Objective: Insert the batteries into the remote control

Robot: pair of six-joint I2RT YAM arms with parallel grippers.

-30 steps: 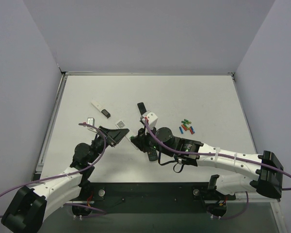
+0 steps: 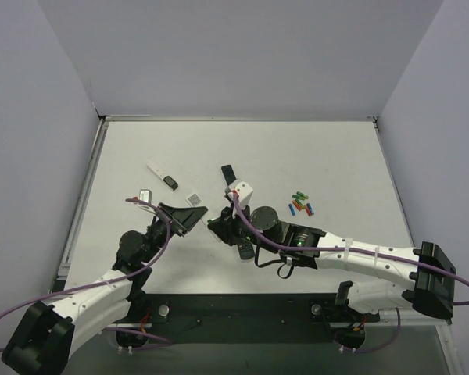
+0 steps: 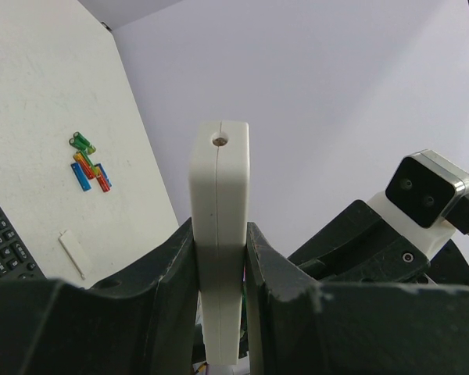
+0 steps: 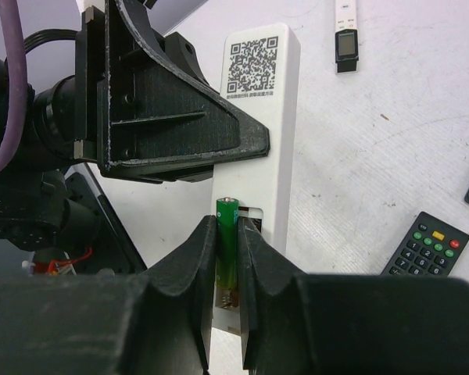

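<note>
A white remote with a QR label is held upright by my left gripper (image 2: 192, 219), whose fingers close on its sides; in the left wrist view its narrow edge (image 3: 219, 180) faces the camera. My right gripper (image 2: 216, 226) is shut on a green battery (image 4: 227, 234), which sits at the remote's open battery compartment; how deep it lies there is unclear. The lower part of the compartment is hidden by the right fingers.
Several loose batteries (image 2: 300, 206) lie right of centre. A black remote (image 4: 422, 250), a dark object (image 2: 227, 173) and a white remote with display (image 2: 162, 174) lie on the table (image 2: 336, 156). A small white piece (image 3: 76, 254) also lies there.
Very little differs; the right gripper with the battery has shifted very slightly at the remote, while the left arm looks still.
</note>
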